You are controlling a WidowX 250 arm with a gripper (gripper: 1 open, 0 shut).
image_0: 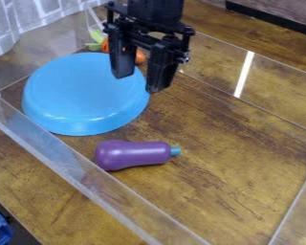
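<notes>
The black gripper (148,59) hangs in the upper middle of the view, above the back right part of a blue round plate or lid (76,94). Its fingers point down and stand apart, with nothing visible between them. A purple eggplant-like toy (133,153) with a teal tip lies on the wooden surface in front of the plate. An orange object with green leaves, perhaps a toy carrot, is mostly hidden behind the gripper.
A clear plastic wall runs diagonally along the left and front. A small blue object sits at the bottom left corner, outside it. The wooden surface (232,172) on the right is clear.
</notes>
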